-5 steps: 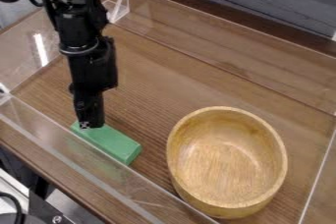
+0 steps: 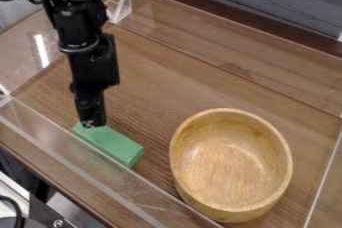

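Note:
My black gripper (image 2: 94, 118) hangs at the left of the camera view, its fingertips low over the far left end of a green block (image 2: 114, 147). It looks shut, with nothing visible between its fingers. The green block lies flat on the wooden table, slanting toward the lower right; whether the fingertips touch it is hard to tell.
A round tan bowl (image 2: 230, 162) stands to the right of the block. Clear panels edge the wooden table (image 2: 214, 62) at the front and back left. The middle and back of the table are free.
The gripper and arm have shifted very slightly; the block and bowl have not visibly moved.

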